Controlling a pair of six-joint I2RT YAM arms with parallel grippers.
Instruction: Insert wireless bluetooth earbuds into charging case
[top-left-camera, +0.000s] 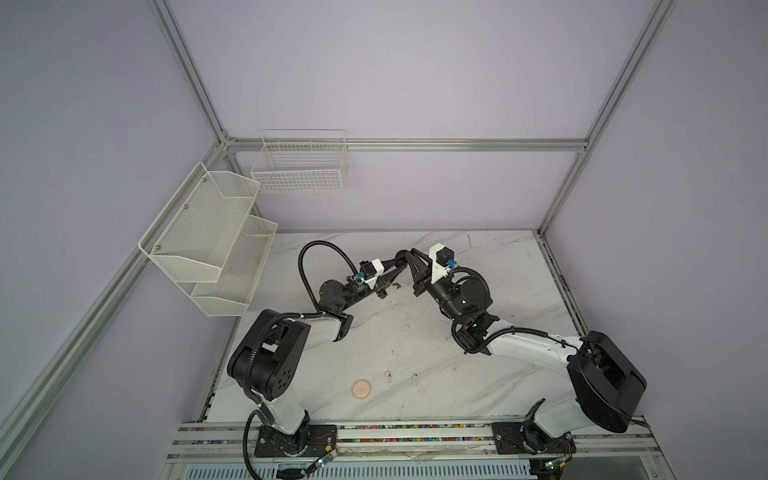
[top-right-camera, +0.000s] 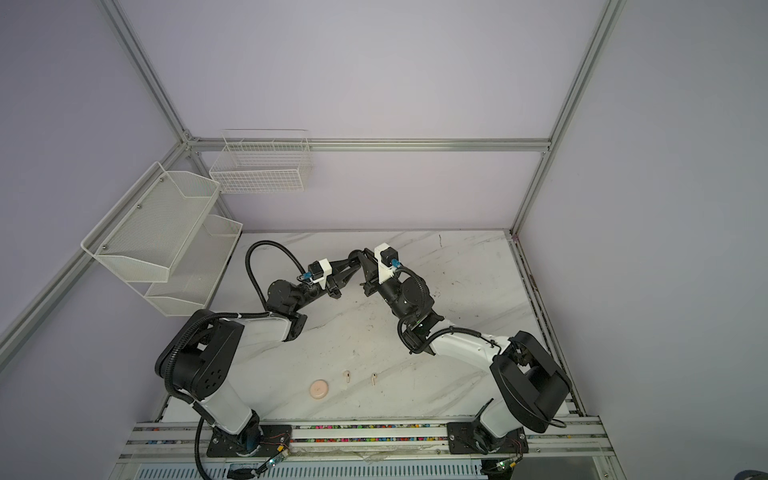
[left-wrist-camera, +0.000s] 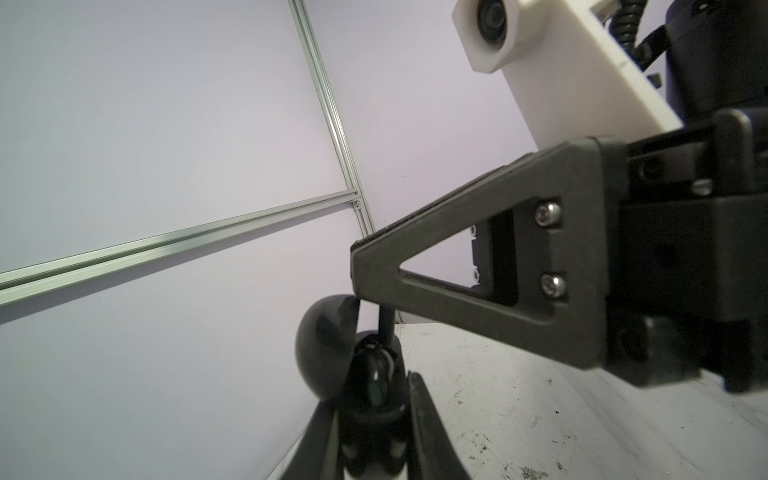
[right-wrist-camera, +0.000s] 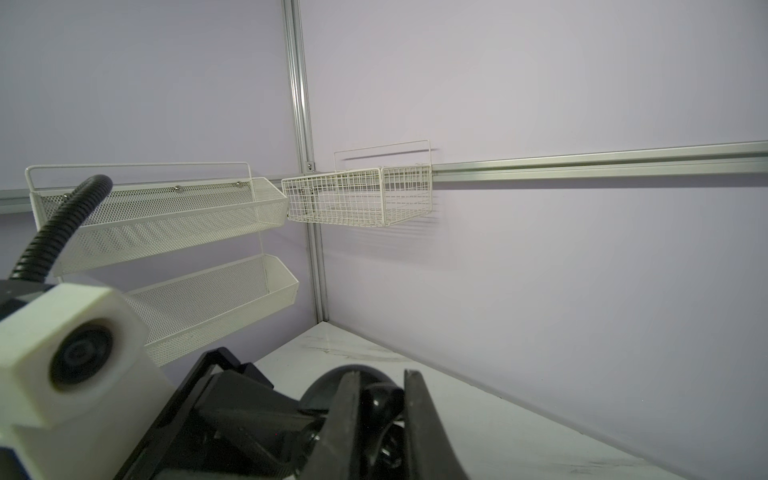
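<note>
My left gripper is shut on the black charging case (left-wrist-camera: 374, 448), whose rounded lid (left-wrist-camera: 326, 344) stands open. Over the case, my right gripper is shut on a glossy black earbud (right-wrist-camera: 379, 404). Its fingers (left-wrist-camera: 448, 240) reach in from the right, with the tips close above the case opening in the left wrist view. How deep the earbud sits in its slot cannot be told. From the top left view both grippers meet above the back of the table, and the case (top-left-camera: 401, 257) is mostly covered by them.
Near the front edge of the marble table (top-left-camera: 448, 352) lie a round pink case (top-left-camera: 361, 389) and two small beige earbuds (top-left-camera: 389, 376). White wire baskets (top-left-camera: 300, 168) hang at the back left. Open table surrounds the arms.
</note>
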